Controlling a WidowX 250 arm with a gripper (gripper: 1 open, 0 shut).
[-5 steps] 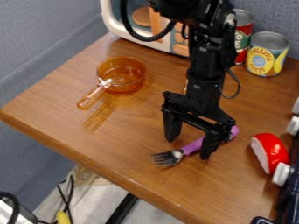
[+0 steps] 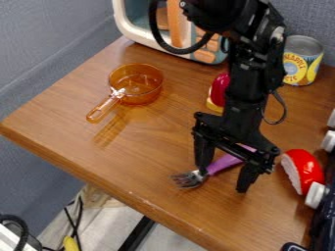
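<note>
My black gripper (image 2: 222, 172) is low over the wooden table (image 2: 92, 142), its two fingers apart on either side of a purple-handled fork (image 2: 189, 178). The fork lies near the front edge, tines pointing left, its handle partly hidden behind the gripper. Whether the fingertips touch the table cannot be told.
An amber pot (image 2: 135, 82) sits at the back left. A can (image 2: 301, 61), a partly hidden red can (image 2: 217, 92) and a white appliance (image 2: 128, 14) stand at the back. A red-and-white piece of toy food lies at the right. The left-front table is clear.
My gripper has moved down and slightly right over the fork, and the upper arm now covers more of the back right.
</note>
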